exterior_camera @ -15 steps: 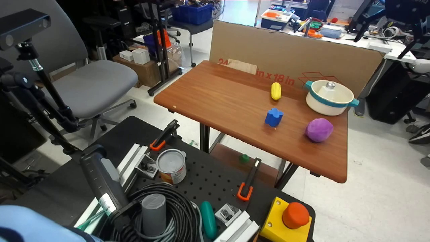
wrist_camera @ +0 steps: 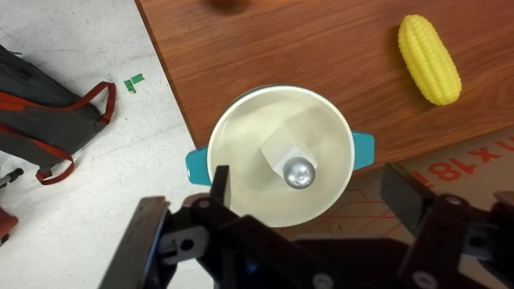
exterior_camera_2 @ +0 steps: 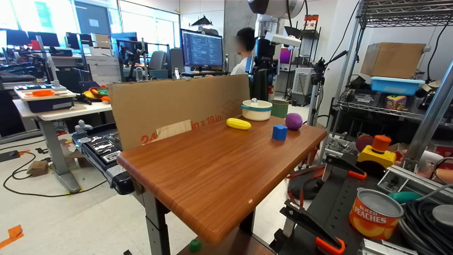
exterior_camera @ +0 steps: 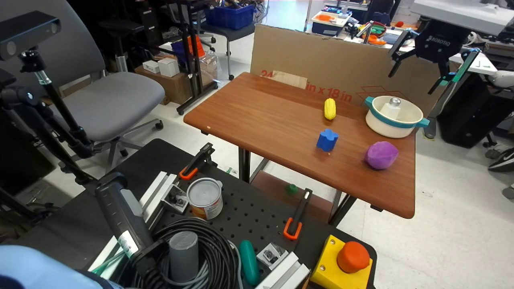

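My gripper (exterior_camera: 413,81) hangs open in the air above and behind the pot, with nothing between its fingers. In the wrist view the cream pot (wrist_camera: 245,113) with teal handles lies below the spread fingers (wrist_camera: 220,185). Inside it is a white faceted object (wrist_camera: 282,149) with a round silver top (wrist_camera: 299,173), leaning within the pot. A yellow toy corn (exterior_camera: 330,109) lies on the table left of the pot. Nearer the front are a blue lobed block (exterior_camera: 327,140) and a purple roundish object (exterior_camera: 381,155).
The brown wooden table (exterior_camera: 270,120) is bare across its left half. An upright cardboard sheet (exterior_camera_2: 178,97) stands along its back edge, close to the pot. A black cart with clamps and an orange-topped yellow button box (exterior_camera: 344,265) is in the foreground.
The gripper has come down and to the left, from the top right corner toward the pot. The pot and the objects on the table have not moved.
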